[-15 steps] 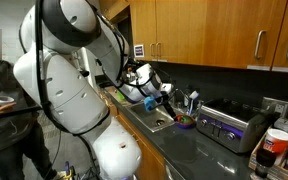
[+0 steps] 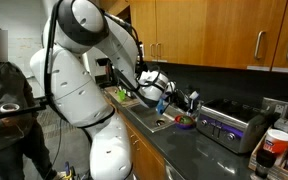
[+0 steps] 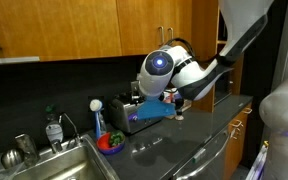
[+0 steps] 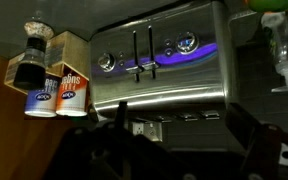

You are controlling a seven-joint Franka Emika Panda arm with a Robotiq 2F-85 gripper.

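My gripper (image 2: 166, 106) hangs above the counter on the sink side of the toaster in exterior view 1. Blue shows at its lower end in exterior view 2, where the hand partly covers the toaster (image 3: 127, 120). The wrist view has the dark fingers (image 4: 111, 138) spread apart at the lower edge, with nothing held between them. Ahead of them lies the silver toaster (image 4: 169, 85), its two levers and knobs visible. No contact with any object shows.
A bowl (image 3: 111, 143) with red and green items sits beside the sink (image 3: 59, 165). A soap bottle (image 3: 54, 131) stands behind it. Cups (image 2: 277, 143) and a dark-topped jar (image 2: 269, 158) stand at the right end. Cabinets (image 2: 214, 30) hang overhead. The front counter (image 2: 189, 150) is clear.
In exterior view 1 my hand has shifted right, toward the toaster, and its tilt has changed. The toaster, bowl and cups have stayed in place.
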